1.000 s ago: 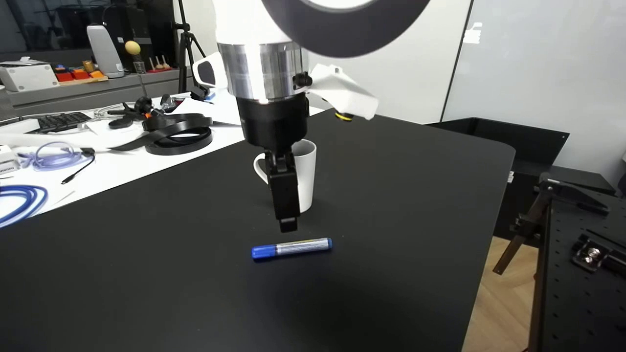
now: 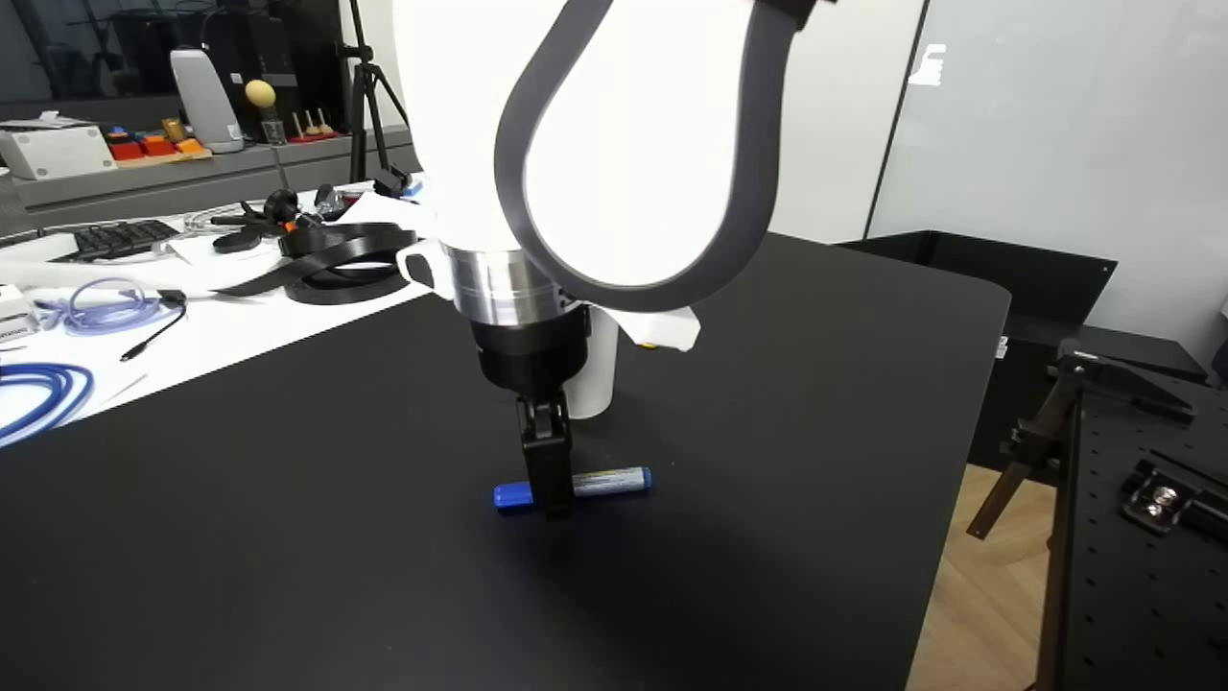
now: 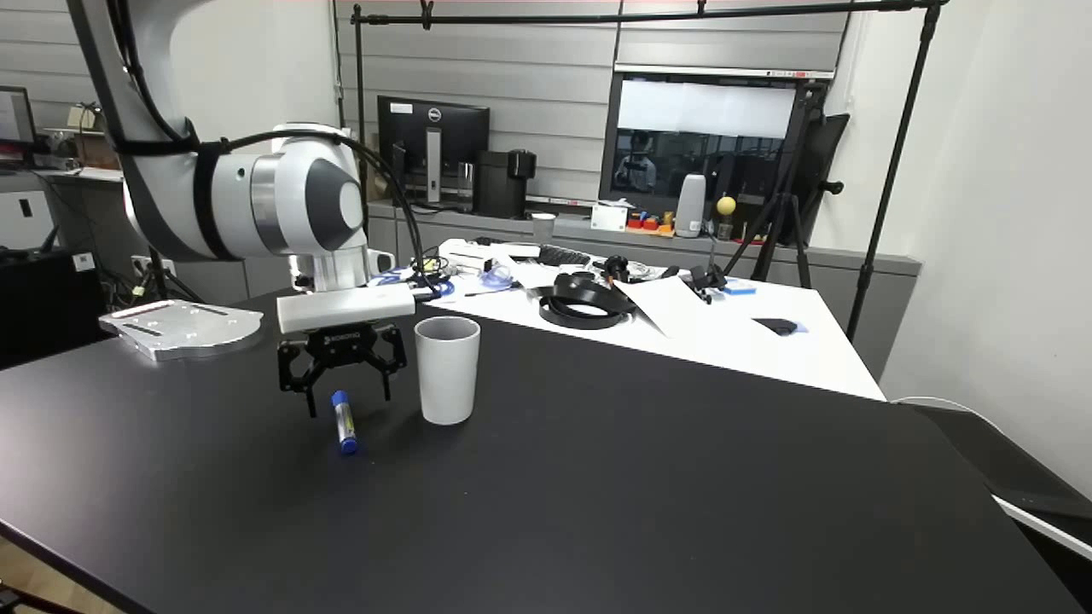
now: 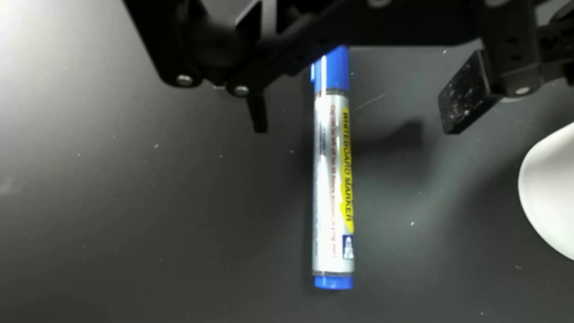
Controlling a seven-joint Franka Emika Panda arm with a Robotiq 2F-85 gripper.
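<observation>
A blue-capped whiteboard marker point(image 4: 332, 183) lies flat on the black table, its cap end under the gripper body in the wrist view. My gripper is open above it, one finger on each side of the marker and neither touching it there. From the second exterior view, the gripper point(image 3: 350, 404) hangs low with the marker point(image 3: 345, 423) between and slightly in front of its fingers. In the first exterior view a finger point(image 2: 550, 472) covers part of the marker point(image 2: 613, 482). A white mug point(image 3: 447, 370) stands upright close beside the gripper.
The black table point(image 3: 655, 491) is bare to the right of the mug in the second exterior view. A grey metal plate point(image 3: 184, 327) lies behind on the left. Cables and black straps point(image 2: 345, 259) clutter the adjoining white table.
The gripper has come down toward the table and now overlaps the marker in the first exterior view. Marker and mug have stayed in place.
</observation>
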